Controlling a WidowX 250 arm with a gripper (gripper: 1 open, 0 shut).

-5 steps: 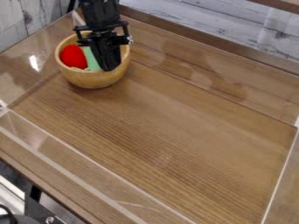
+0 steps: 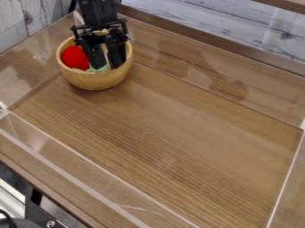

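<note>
A round wooden bowl (image 2: 95, 77) sits at the upper left of the table, holding a red object (image 2: 74, 56) on its left side and a green object (image 2: 98, 68) near its middle. My black gripper (image 2: 103, 50) is down over the bowl, partly hiding its contents. By its look it is open, though its fingertips are hard to make out among the objects.
The wooden table is bare to the right and in front of the bowl. A pale wall or edge runs along the left, with black cables at the lower left corner.
My gripper has shifted slightly within the bowl area, toward the left and up, covering the contents differently. The bowl stays in about the same place.
</note>
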